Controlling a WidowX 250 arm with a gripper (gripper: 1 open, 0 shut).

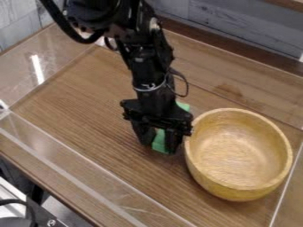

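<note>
A black robot arm reaches down from the top of the view to a wooden table. Its gripper (159, 136) is low over the table, shut on a green object (160, 144) that is partly hidden behind the black fingers. A large yellow bowl (238, 152) stands just to the right of the gripper and the green object.
The wooden tabletop (73, 106) is clear on the left, and a see-through plastic container stands behind the arm. A wall runs along the back. The table's near left edge has cables beside it.
</note>
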